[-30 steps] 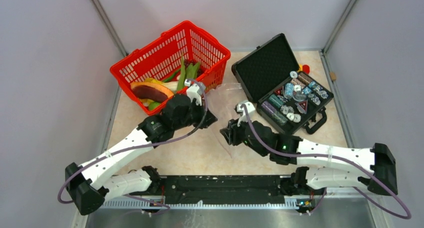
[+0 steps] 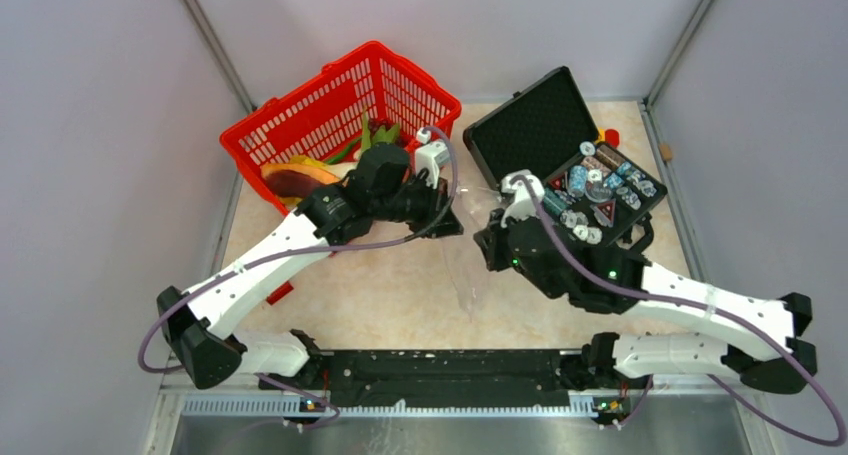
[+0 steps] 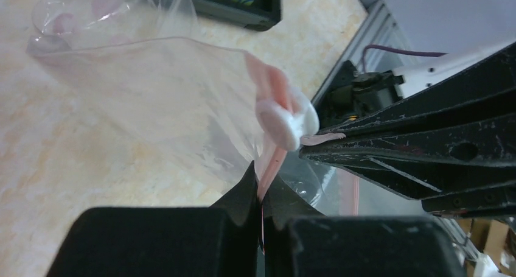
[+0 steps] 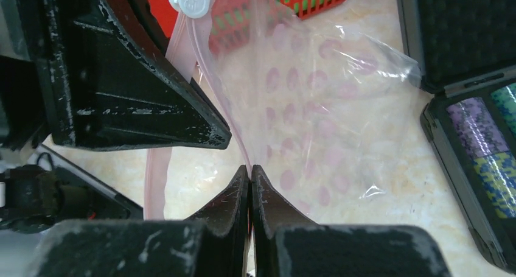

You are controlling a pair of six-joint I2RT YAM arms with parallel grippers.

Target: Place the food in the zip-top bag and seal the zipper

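Note:
The clear zip top bag with pink dots hangs between my two grippers, and its pinkish edge runs through both. In the left wrist view my left gripper is shut on that edge, just below a white zipper slider. My right gripper is likewise shut on the edge in the right wrist view, close to the left fingers. No food shows inside the bag. Food, including a papaya-like half and green pieces, lies in the red basket, partly hidden by the left arm.
An open black case holding several small items stands at the right, near my right gripper. A small red piece lies at left. The front middle of the table is bare.
Both grippers have moved right and slightly away from the table's front, carrying the bag edge. The basket and case have stayed put.

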